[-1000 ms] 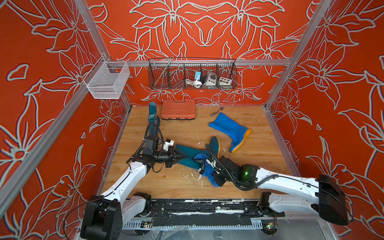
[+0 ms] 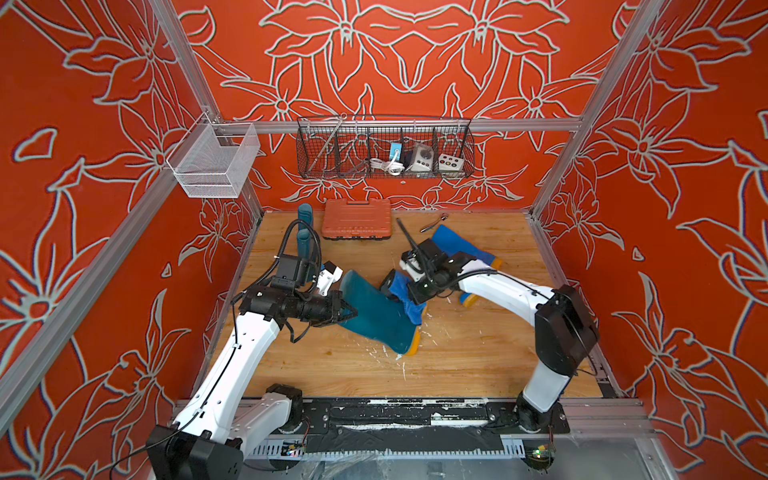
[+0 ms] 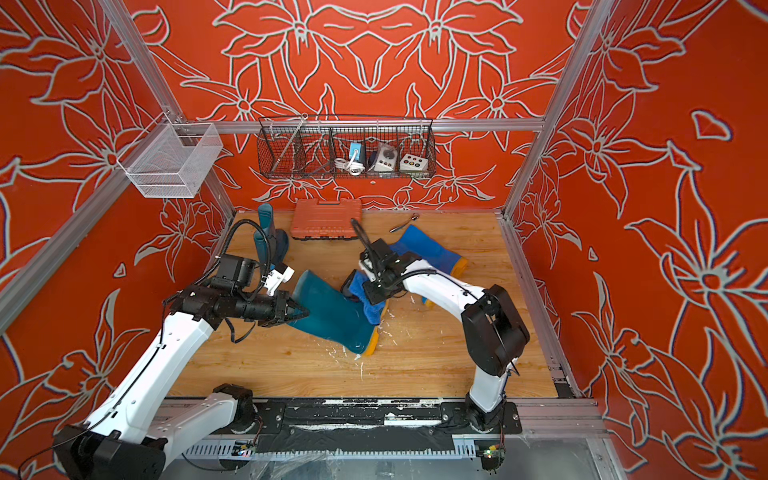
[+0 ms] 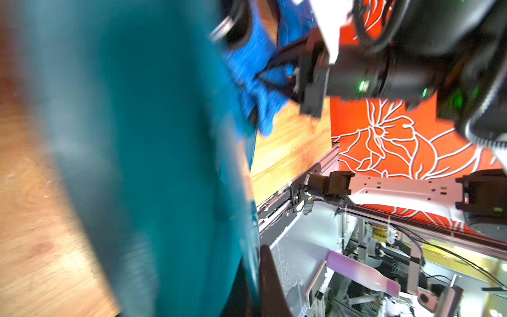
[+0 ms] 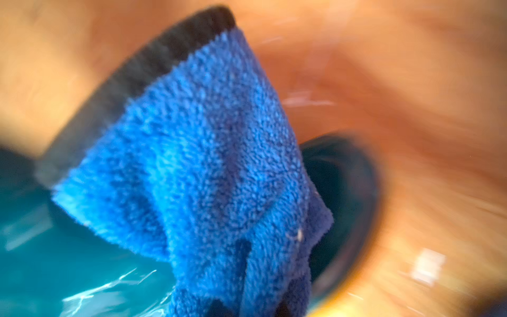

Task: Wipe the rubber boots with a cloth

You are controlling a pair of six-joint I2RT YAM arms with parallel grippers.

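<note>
A teal rubber boot with a yellow-orange sole hangs tilted over the middle of the table, its shaft toward the left. My left gripper is shut on the boot's shaft rim; in the left wrist view the teal boot fills much of the picture. My right gripper is shut on a blue cloth with a dark border. The cloth lies against the boot near its foot end. In the right wrist view the teal boot shows under the cloth. A blue boot lies behind the right arm.
An orange-red case stands at the back, with another teal boot left of it. A small tool lies at the back right. White bits litter the wood in front.
My left gripper has shifted left and slightly up, and the boot has turned its foot toward the front. The right gripper has moved up and back with the cloth.
</note>
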